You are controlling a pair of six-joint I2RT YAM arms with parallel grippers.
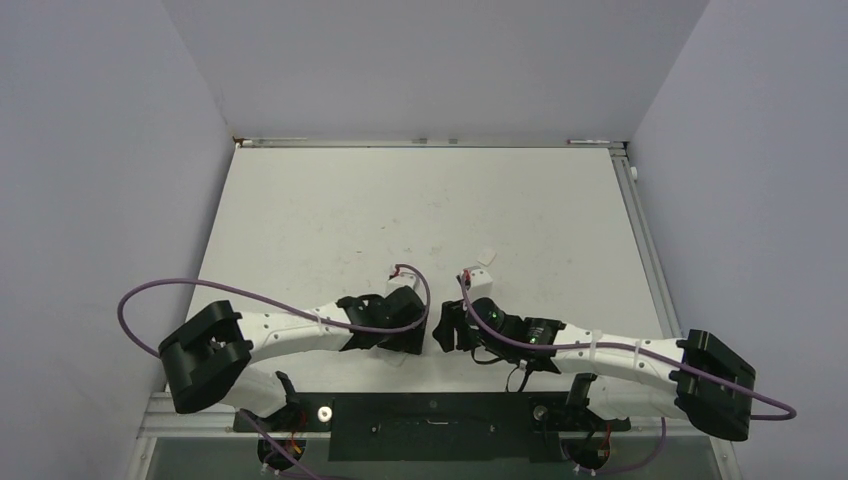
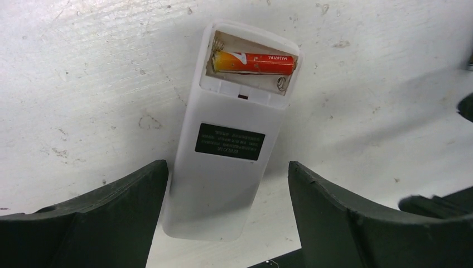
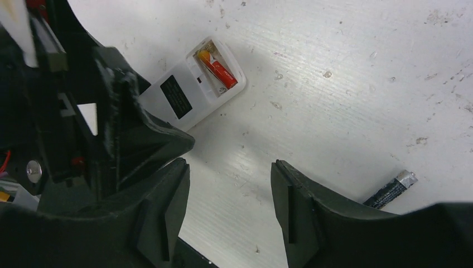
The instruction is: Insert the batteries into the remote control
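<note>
The white remote control (image 2: 223, 184) lies back side up on the table, its battery compartment uncovered. One red and orange battery (image 2: 256, 63) sits inside, with a bare spring beside it. In the left wrist view my left gripper stands open, its fingers on either side of the remote's lower body. A dark battery (image 3: 389, 191) with a silver end lies loose on the table, partly hidden behind a right finger (image 3: 318, 206). My right gripper is open over bare table, nothing between its fingers, to the right of the remote.
The white battery cover (image 1: 487, 257) appears as a small pale piece beyond the right gripper. Both arms are close together near the table's front edge. The far part of the table (image 1: 420, 190) is clear.
</note>
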